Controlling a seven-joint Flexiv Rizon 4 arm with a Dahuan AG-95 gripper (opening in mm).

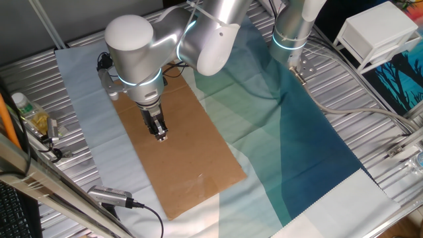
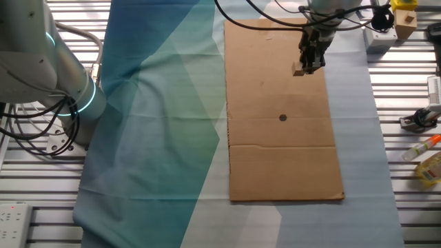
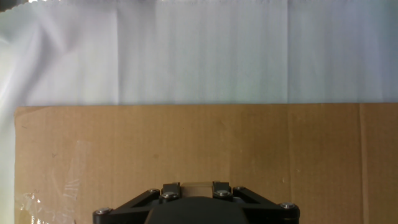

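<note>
A small wooden block (image 2: 298, 69) shows at the tips of my black gripper (image 2: 311, 67), over the cardboard sheet (image 2: 279, 172). From the wrist view, the block's tan top (image 3: 196, 189) fills the space between the two fingertips of my gripper, which is shut on it. In exterior view 1 the gripper (image 1: 161, 137) points down over the cardboard, and only a little of the block shows there. How high it is held is hard to judge. A dark round spot (image 2: 282, 118) marks the cardboard, apart from the block.
The cardboard lies on a blue, green and white cloth (image 1: 310, 152). A silver cylindrical device (image 1: 109, 195) with a cable stands beside the cloth's edge. Bottles (image 2: 431, 169) lie off to one side. Most of the cardboard is bare, and the base of my own arm (image 1: 291, 36) rises at the back.
</note>
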